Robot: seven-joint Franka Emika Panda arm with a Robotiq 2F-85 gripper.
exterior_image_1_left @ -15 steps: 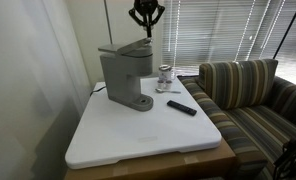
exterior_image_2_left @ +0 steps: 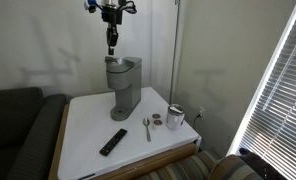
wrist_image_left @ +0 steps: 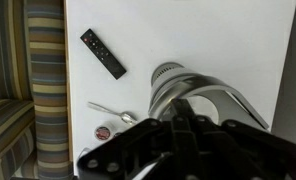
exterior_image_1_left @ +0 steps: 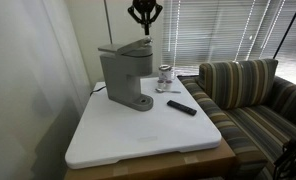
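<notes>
A grey coffee machine [exterior_image_1_left: 126, 75] stands upright on the white table, its rounded top [exterior_image_2_left: 119, 65] facing up. Over that top hangs my gripper [exterior_image_2_left: 112, 51], pointing down and shut, with nothing visible between its fingers. Whether the fingertips touch the machine is hard to tell. From the wrist view, the gripper covers part of the machine's curved silver top [wrist_image_left: 223, 92], and the dark arm parts hide the area below it.
On the white table [exterior_image_1_left: 113, 132] lie a black remote [exterior_image_2_left: 113, 142] and a spoon [exterior_image_2_left: 147, 130]. Near the spoon is a can-like container [exterior_image_2_left: 174, 117], with small round pods [exterior_image_2_left: 157, 119] beside it. A striped sofa [exterior_image_1_left: 243, 88] adjoins the table. The table's front is clear.
My gripper has risen very slightly above the machine in exterior view 1. The machine and the objects on the table have not moved.
</notes>
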